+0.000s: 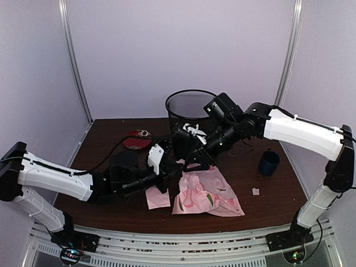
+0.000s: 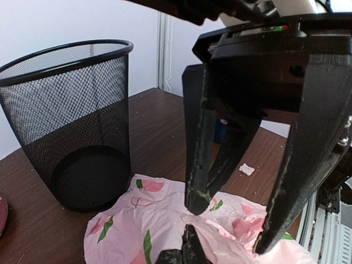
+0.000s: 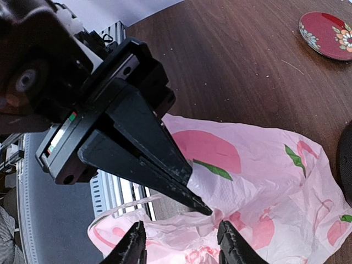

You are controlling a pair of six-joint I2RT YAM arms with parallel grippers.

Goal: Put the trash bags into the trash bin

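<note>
A pink floral plastic bag [image 1: 207, 194] lies spread in front of the black mesh trash bin [image 1: 192, 103], part of it lifted towards both grippers. In the right wrist view, my left gripper is shut with its tips pinching a fold of the bag [image 3: 275, 190]. My right gripper stands open right beside it in the left wrist view, fingers apart just over the plastic. Some of the bag shows between the right fingers, but they are not closed on it. The bin [image 2: 66, 121] looks empty.
A red floral plate [image 1: 137, 139] lies left of the bin. At the right stand a dark blue cup [image 1: 268, 162] and a small pale scrap [image 1: 256, 191]. A pink square sheet [image 1: 158, 198] rests by the left arm. The two arms nearly touch at the middle.
</note>
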